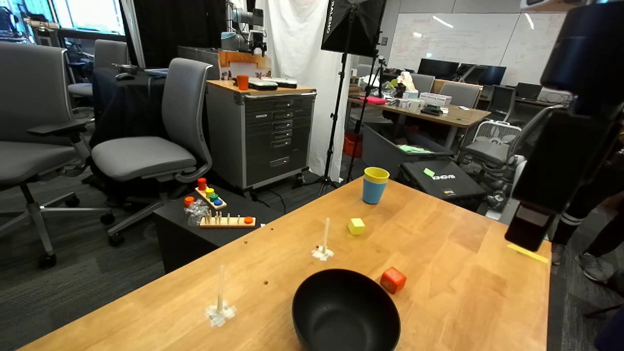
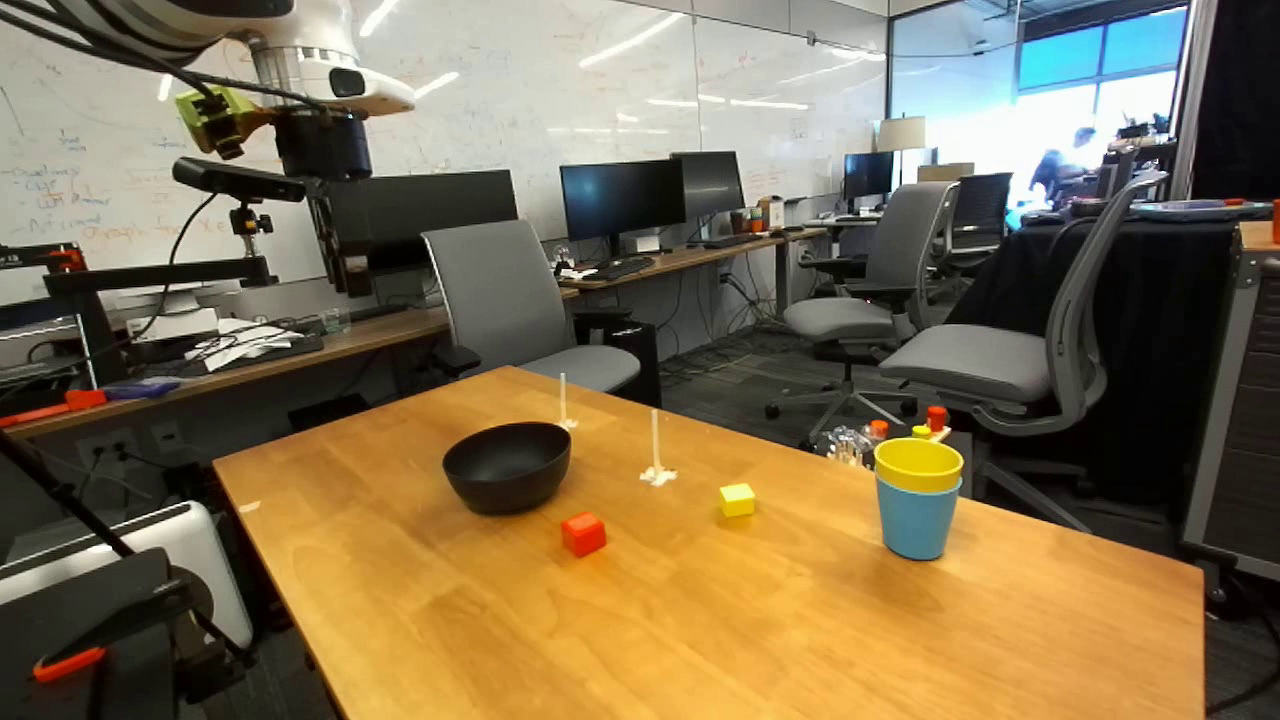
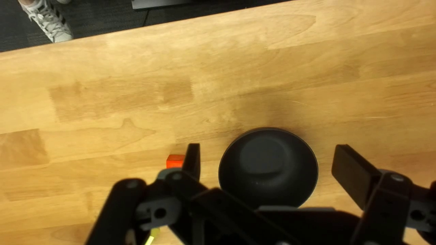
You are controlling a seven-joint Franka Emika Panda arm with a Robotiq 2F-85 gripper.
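Observation:
High above the table, my gripper stands open in the wrist view, its fingers (image 3: 191,161) wide apart with nothing between them. It also appears as a dark shape at the right of exterior view 1 and at the upper left of exterior view 2 (image 2: 350,282). Below it on the table is an empty black bowl (image 1: 345,310). Close beside the bowl lies a red cube (image 1: 393,280), partly covered by a finger in the wrist view. A yellow cube (image 2: 737,499) sits farther off. Near one table edge stands a blue cup (image 2: 918,520) with a yellow cup (image 2: 919,460) nested in it.
Two thin upright pegs (image 1: 325,237) (image 1: 220,292) are taped to the table near its edge. Bare wood (image 2: 768,624) stretches over much of the tabletop. A black box (image 1: 193,234) with peg toys stands off the table.

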